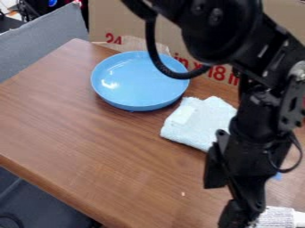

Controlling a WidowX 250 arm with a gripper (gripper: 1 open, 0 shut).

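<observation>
The black arm comes down from the top along the right side, and its gripper (224, 185) is open low over the right part of the wooden table, fingers pointing down. I see nothing held in it. A blue plate (137, 82) lies at the back of the table. A white cloth (188, 122) lies to the right of and below the plate, left of the arm. A white tube (276, 217) shows at the bottom right edge, just right of the gripper. A bit of blue tape peeks out behind the gripper.
A cardboard box (125, 20) stands along the back. The left and front-left of the table are clear. The table's edge runs diagonally at lower left, with a grey surface (36, 44) beyond it at upper left.
</observation>
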